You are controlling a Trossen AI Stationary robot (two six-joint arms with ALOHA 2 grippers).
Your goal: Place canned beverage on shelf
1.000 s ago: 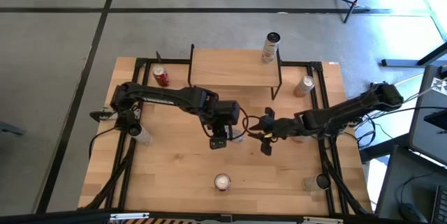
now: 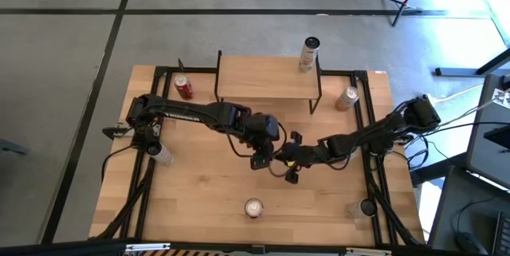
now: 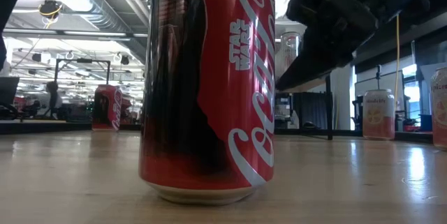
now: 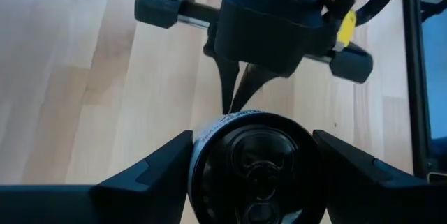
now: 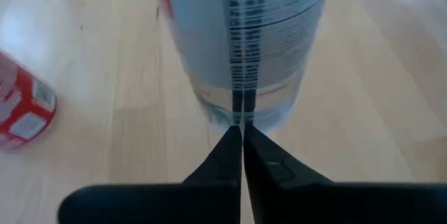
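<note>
A tall Celsius can (image 4: 258, 168), seen from its black top in the left wrist view, sits between the fingers of my left gripper, which is shut on it. In the right wrist view the same can (image 5: 244, 42) hangs upright just beyond my right gripper. The right fingertips meet each other with nothing between them, close by the can's lower end. The shelf (image 2: 269, 76) stands at the back of the table, and another tall can (image 2: 309, 53) is on its right end.
A red Coke can (image 2: 253, 208) stands at the front middle. Another red can (image 2: 183, 87) is left of the shelf. Lighter cans stand at the right, one by the shelf (image 2: 347, 98) and one near the front (image 2: 361, 209). Bare wood surrounds the front Coke can.
My right gripper has gone from open to shut and moved left, nearer the Celsius can. The left gripper still holds that can, now seen more from its top.
</note>
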